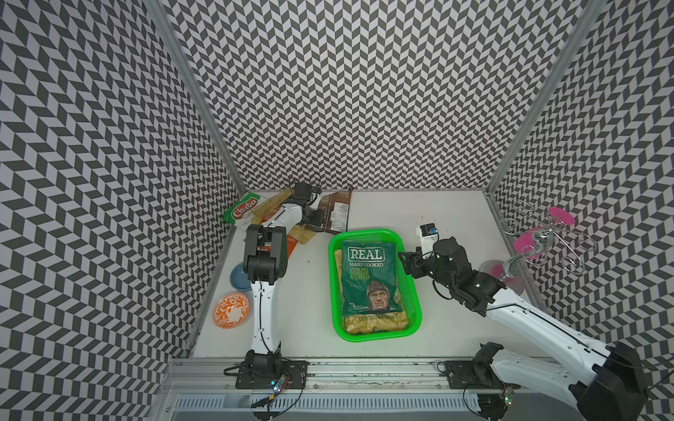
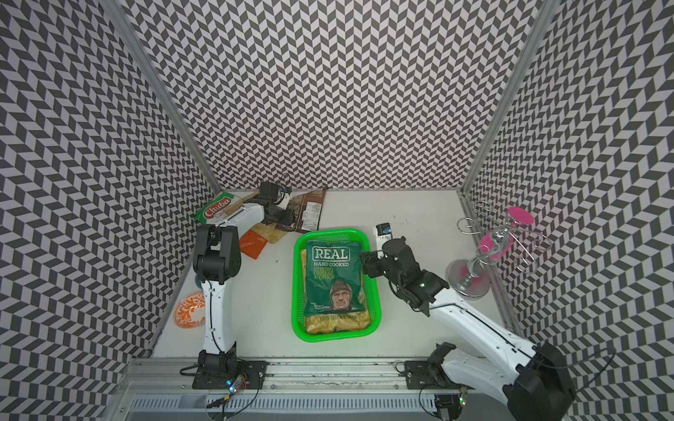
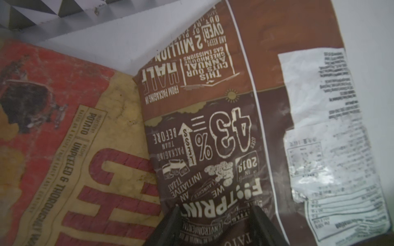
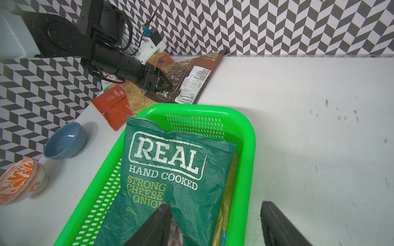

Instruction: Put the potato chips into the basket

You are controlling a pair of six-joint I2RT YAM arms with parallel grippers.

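Note:
A green basket holds a teal REAL chip bag lying on a yellow one. At the back left lies a pile of bags: a brown one, a yellow-and-red one and an orange one. My left gripper is open just over the brown bag, its fingertips at the printed face; whether they touch it I cannot tell. My right gripper is open above the basket's right side, nothing visible between its fingers.
A blue bowl and an orange patterned bowl stand at the left edge. A metal stand with pink parts is at the right. The back centre and right of the table are clear.

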